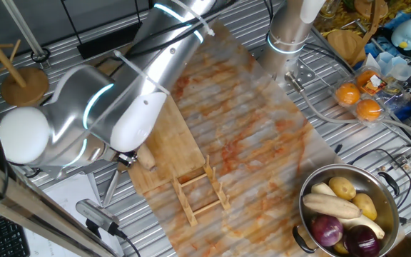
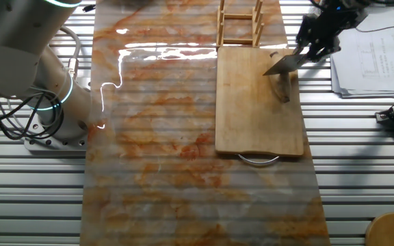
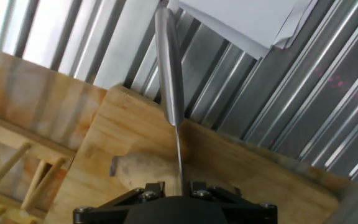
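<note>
A knife has its grey handle (image 3: 169, 68) jutting past the cutting board's edge in the wrist view. Its thin blade (image 3: 179, 149) appears edge-on, running down towards the space between my gripper's (image 3: 178, 188) fingers; whether they clamp it is unclear. In exterior view 2 the dark blade (image 2: 286, 65) slants over a pale long vegetable (image 2: 280, 89), with my gripper (image 2: 317, 37) at its right end. That vegetable (image 3: 142, 169) lies on the wooden cutting board (image 2: 248, 109), passing behind the blade in the wrist view. Blade contact with the vegetable cannot be made out.
A wooden rack (image 1: 204, 194) stands against the board's end. A steel pot (image 1: 307, 207) filled with vegetables is at the right front in exterior view 1. Papers (image 2: 368, 58) lie beside the board. Most of the marbled sheet (image 2: 156, 137) is clear.
</note>
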